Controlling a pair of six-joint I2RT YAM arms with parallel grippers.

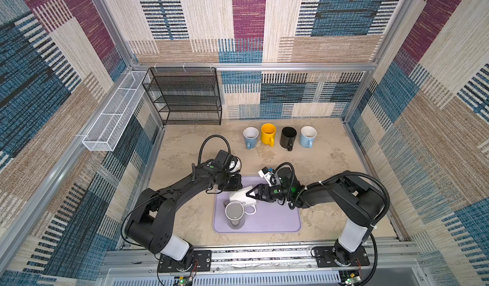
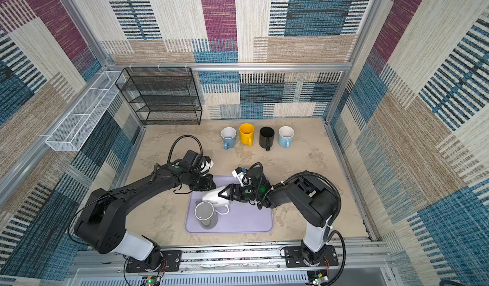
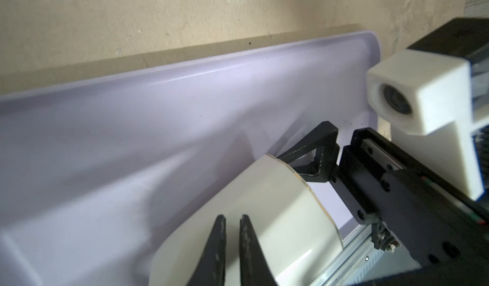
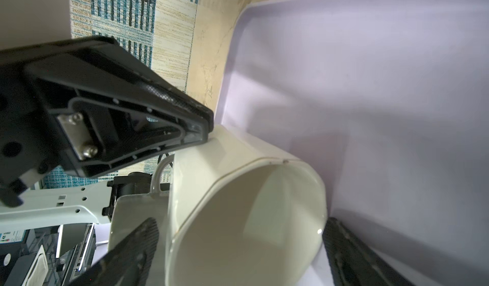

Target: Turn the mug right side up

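Observation:
The white mug (image 1: 241, 198) lies on its side on the lilac tray (image 1: 275, 219); its open mouth faces the right gripper. In the left wrist view, my left gripper hangs over the side of this white mug (image 3: 265, 199), its fingertips slightly apart and nothing visible between them. My right gripper is wide open at the mouth end, fingers to either side of the rim, not closed on it. A grey mug (image 1: 235, 217) stands upright just in front of the white one. A pale handle (image 1: 251, 210) shows between them; whose it is, I cannot tell.
Two blue mugs (image 1: 250, 138) (image 1: 307, 137), a yellow mug (image 1: 268, 134) and a black mug (image 1: 287, 139) stand along the back. A black wire rack (image 1: 186, 95) is at the back left. The tray's right front portion is clear.

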